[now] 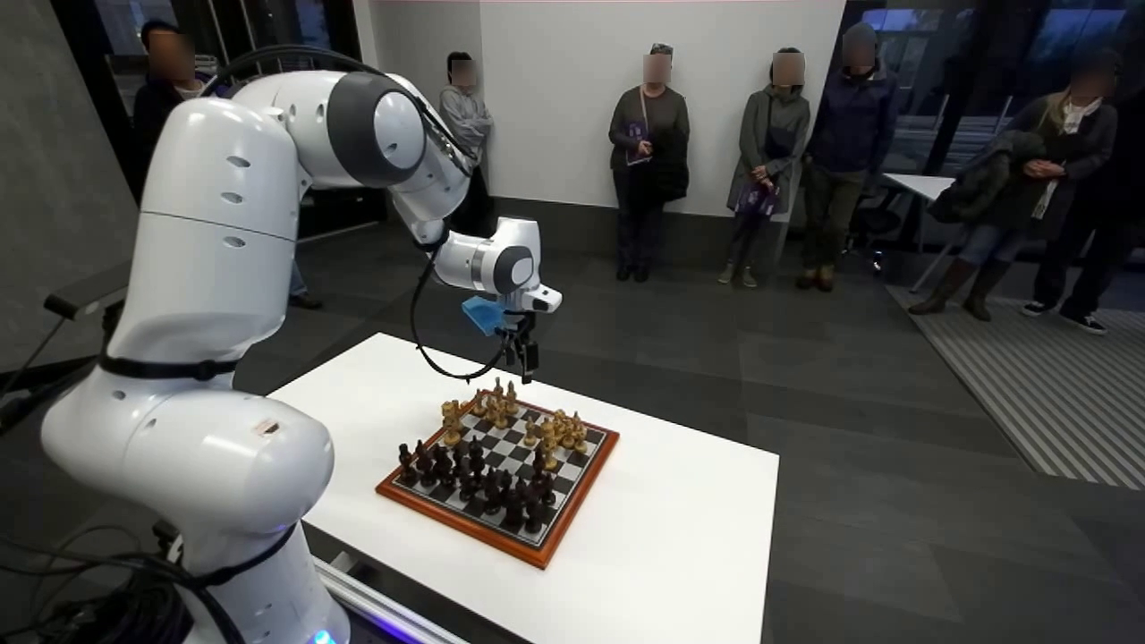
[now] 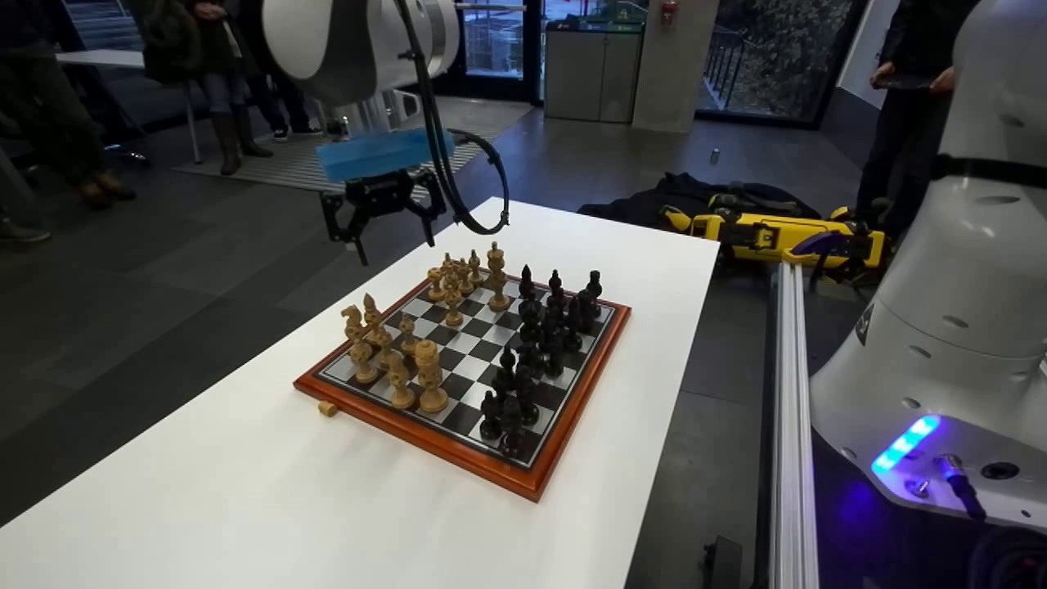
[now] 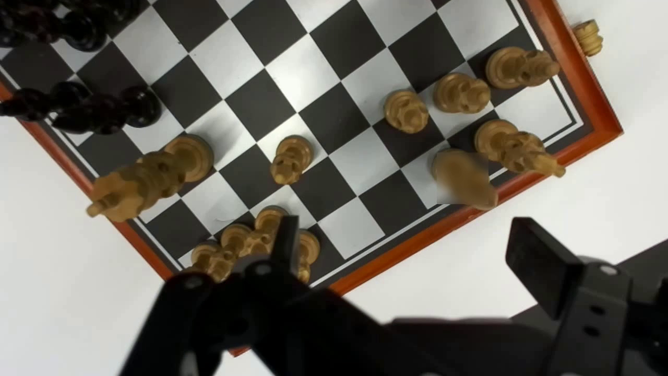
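Note:
My gripper (image 2: 398,254) stands open above the far edge of the chessboard, its fingers wide apart with nothing between them. The chessboard (image 1: 469,526) has a reddish wooden frame and lies on the white table. Several light wooden pieces stand in two groups along the side below my gripper. A tall light king (image 3: 150,178) and a small pawn (image 3: 291,159) stand above the left one of those groups in the wrist view. Dark pieces (image 2: 520,397) crowd the opposite side. In the wrist view my left finger (image 3: 286,244) hides part of one group of light pieces.
A small light piece (image 2: 326,408) lies on the table against the board's frame. Bare white table (image 1: 676,515) surrounds the board. Several people stand by the wall, well away, and a yellow robot (image 2: 785,239) rests on the floor.

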